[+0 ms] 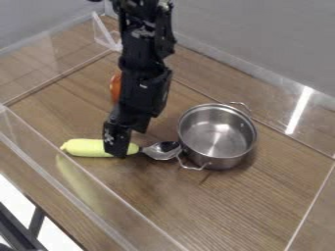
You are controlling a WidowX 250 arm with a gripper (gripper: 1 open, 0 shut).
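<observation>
My gripper (116, 143) hangs just above a long yellow object (86, 148), near its right end, with the fingers open and pointing down. The yellow object is the handle of a metal spoon (163, 149), its bowl beside the steel pot (217, 133), which stands upright with two handles. An orange object (117, 84) is partly hidden behind the arm.
The wooden surface (249, 206) is clear at the front and right. Transparent walls border it at the left and back, with a pale wall behind.
</observation>
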